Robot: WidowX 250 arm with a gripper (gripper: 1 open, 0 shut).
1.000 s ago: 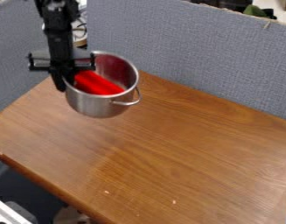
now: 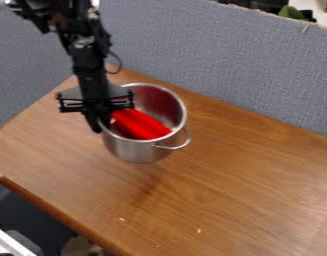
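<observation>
A steel pot (image 2: 150,149) with a side handle is at the middle left, over the wooden table. A red object (image 2: 139,124) lies inside it. The black gripper (image 2: 102,120) is at the pot's left rim, its fingertips at the pot wall; it looks shut on the rim, though the fingertips are partly hard to make out.
The wooden table (image 2: 239,185) is bare to the right and in front. Grey padded walls (image 2: 233,70) run along the back and left.
The gripper and pot have come down from a higher, farther position toward the front, and slightly rightward over the last second.
</observation>
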